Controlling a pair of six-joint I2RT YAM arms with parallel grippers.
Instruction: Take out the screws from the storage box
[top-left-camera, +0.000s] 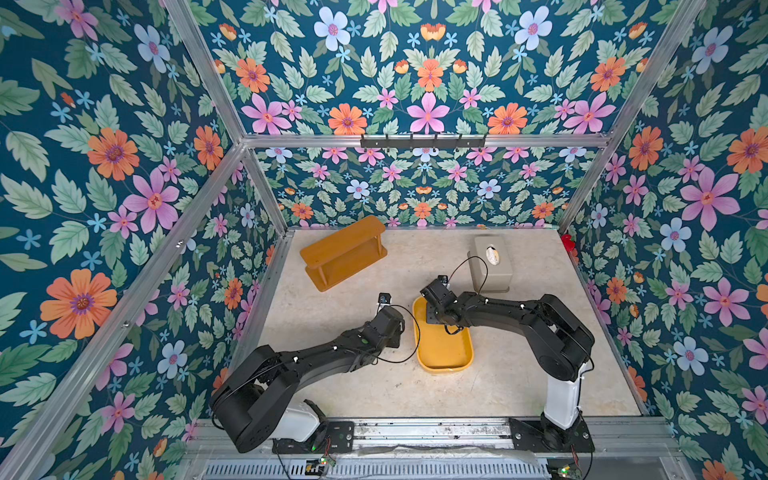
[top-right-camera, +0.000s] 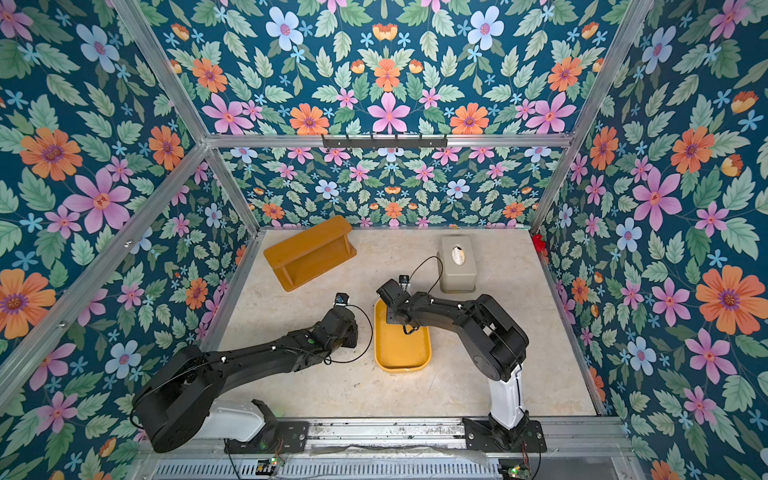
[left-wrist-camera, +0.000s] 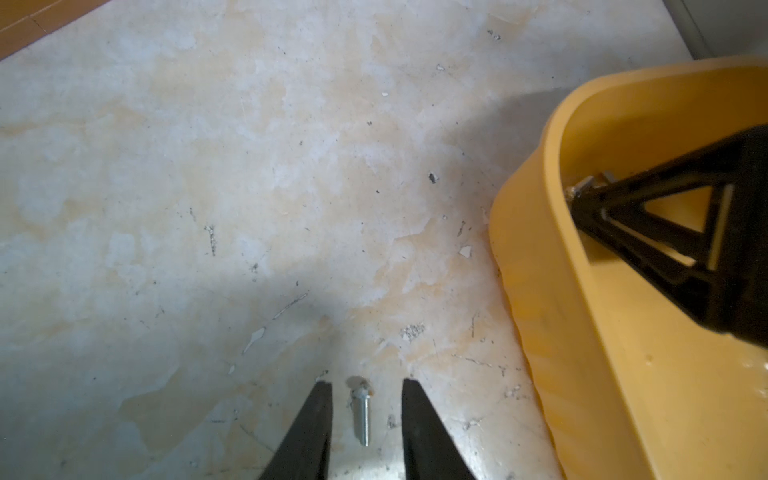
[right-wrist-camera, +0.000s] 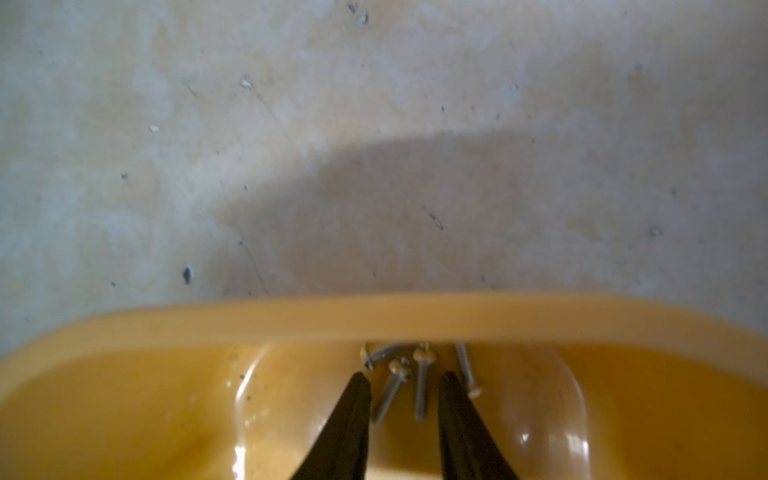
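Note:
The yellow storage box (top-left-camera: 444, 352) stands at the table's middle. My right gripper is inside its far end, fingers part open around the area of several screws (right-wrist-camera: 420, 384) lying on the box floor; none is clearly held. In the left wrist view, a single screw (left-wrist-camera: 364, 420) lies on the table just left of the box, between the open fingers of my left gripper, as seen from above; whether the fingers touch it cannot be told.
A brown wooden stand (top-right-camera: 308, 276) lies at the back left. A beige tissue box (top-right-camera: 457, 276) stands behind the storage box on the right. The table's left and front areas are mostly bare.

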